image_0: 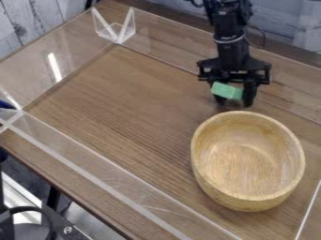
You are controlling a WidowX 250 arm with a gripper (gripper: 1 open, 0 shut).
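Note:
My black gripper hangs from the top of the camera view over the right side of the wooden table, low at the surface, shut on a small green object. The object sits just behind a large round wooden bowl, close to its far rim, and is partly hidden by the gripper's fingers.
A clear V-shaped holder stands at the back left. The middle and left of the table are clear. Dark items lie at the bottom-left corner, off the table's edge.

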